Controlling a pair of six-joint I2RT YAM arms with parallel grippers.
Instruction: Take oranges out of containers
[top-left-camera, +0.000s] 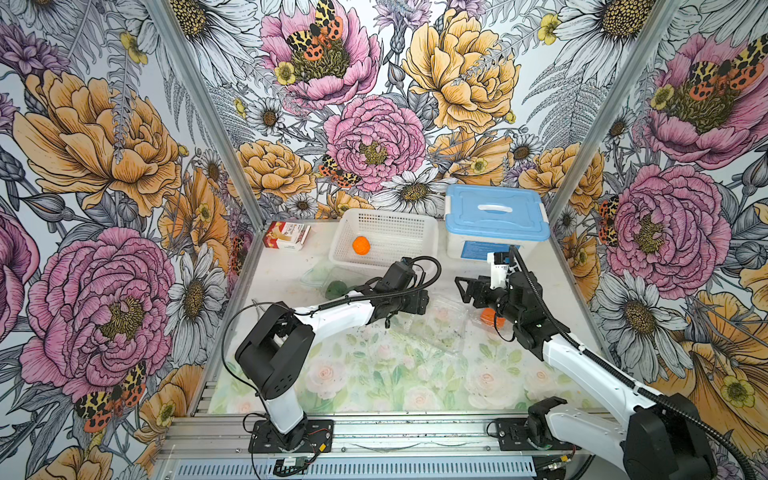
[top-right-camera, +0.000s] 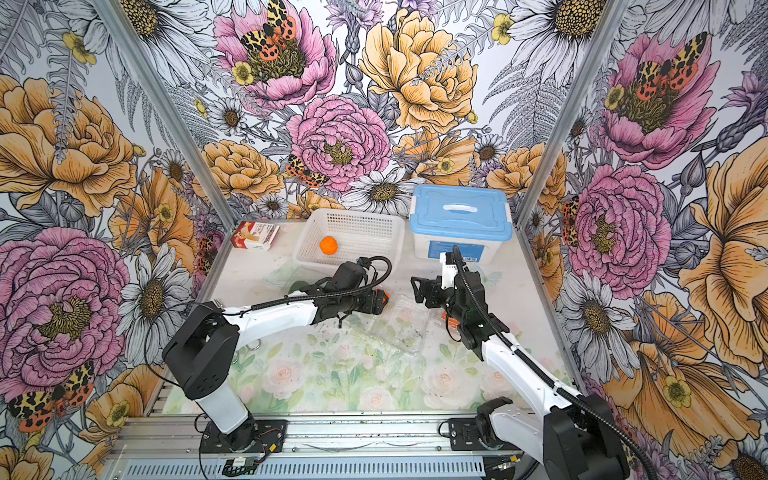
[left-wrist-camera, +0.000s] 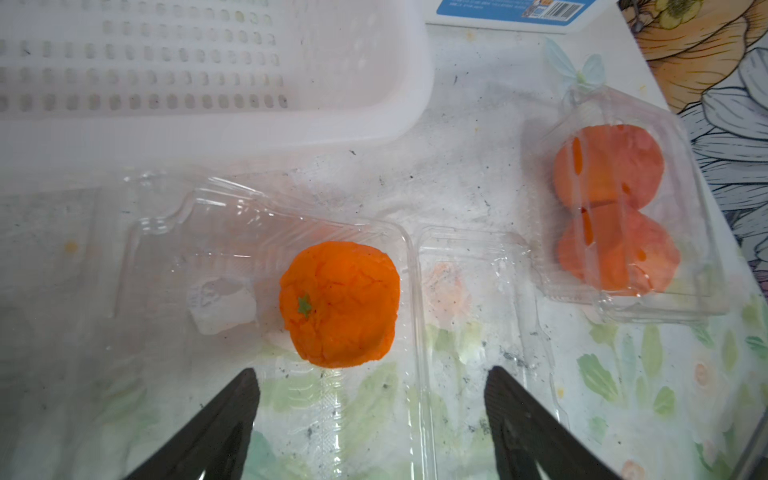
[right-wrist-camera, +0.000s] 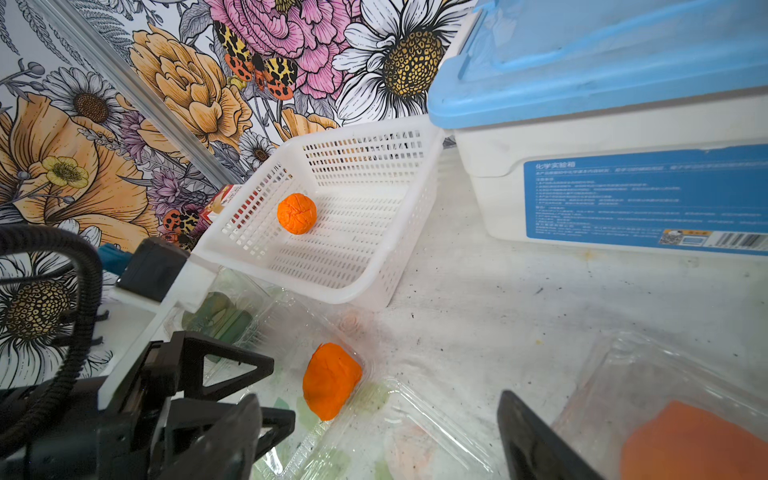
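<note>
An orange (left-wrist-camera: 340, 300) sits in an opened clear plastic container (left-wrist-camera: 192, 376) beneath my left gripper, which stands open over it with nothing between its fingers. A closed clear container (left-wrist-camera: 696, 240) holding two more orange fruits (left-wrist-camera: 608, 164) lies to the right. Another orange (top-left-camera: 361, 245) rests in the white mesh basket (top-left-camera: 424, 244). My right gripper is open, raised at the right side near the closed container; in its wrist view the left gripper shows at lower left, beside the orange in the open container.
A blue-lidded box (top-left-camera: 496, 208) stands at back right, a small carton (top-left-camera: 286, 235) at back left. Green items (right-wrist-camera: 216, 320) lie in clear plastic left of centre, partly behind my left arm. The table's front is clear.
</note>
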